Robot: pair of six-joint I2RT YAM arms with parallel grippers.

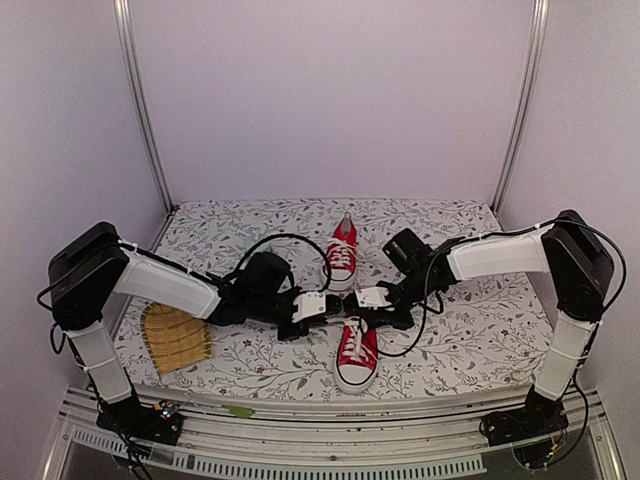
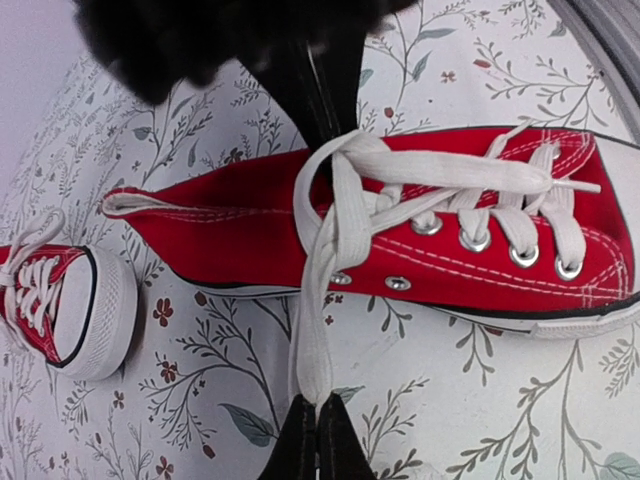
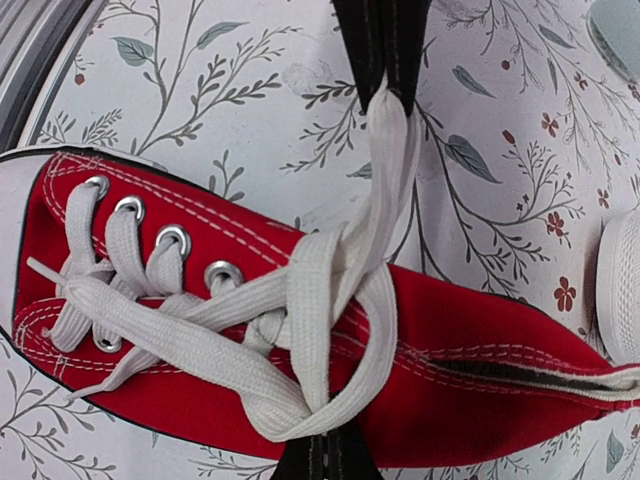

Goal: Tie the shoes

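Observation:
A red shoe (image 1: 355, 368) with white laces lies toe toward the front edge in the top view. My left gripper is shut on a doubled strand of white lace (image 2: 318, 345), drawn out sideways from the shoe. Over the lacing, my right gripper is shut, its tips at a wide lace loop (image 3: 310, 400). Whether lace is pinched between those tips is hidden. In the left wrist view, lace wraps round the tip of the right gripper. One loose lace end (image 3: 50, 275) trails toward the toe.
A second red shoe (image 1: 341, 255) stands behind the first, its toe close to the first shoe's heel. The woven tan mat (image 1: 175, 337) lies at the left. Flowered table surface is clear at the right and far back.

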